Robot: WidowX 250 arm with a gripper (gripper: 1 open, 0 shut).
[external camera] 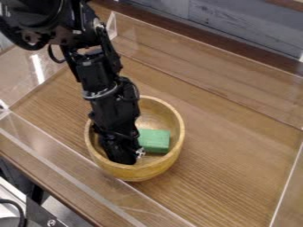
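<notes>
A round yellow-tan bowl (167,163) sits on the wooden table near its front left. Inside it, across the middle, lies a green block (154,140), its left part hidden by my gripper. My black gripper (128,152) reaches down into the left part of the bowl, at the green block's left half, hiding it from view. Its fingertips are dark and partly hidden against the bowl, so whether anything is between them is hard to see.
Bare wooden table (231,106) fills the right and back, with free room there. Clear strips run along the front-left and side edges, and a grey panelled wall stands at the back.
</notes>
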